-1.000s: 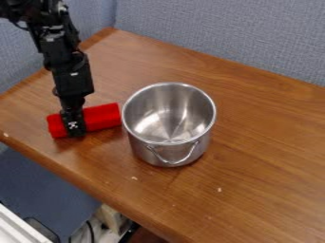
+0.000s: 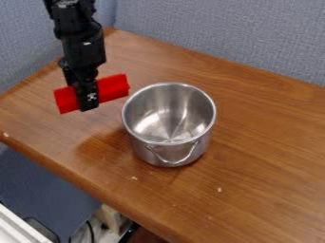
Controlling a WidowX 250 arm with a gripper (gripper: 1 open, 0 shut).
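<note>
My black gripper [image 2: 86, 95] is shut on a red cylinder [image 2: 112, 87] at the upper left, holding it across its middle. The cylinder hangs over the wooden table, to the left of a steel pot [image 2: 169, 121] with a wire handle at its front.
The wooden table [image 2: 260, 161] is clear to the right of the pot and behind it. Its left edge runs diagonally at the lower left, with a dark gap and some white and cabled items beyond. Padded grey-blue walls stand at the back.
My gripper has risen with the red cylinder in it, lifting it off the table and shifting slightly right. The pot has not moved.
</note>
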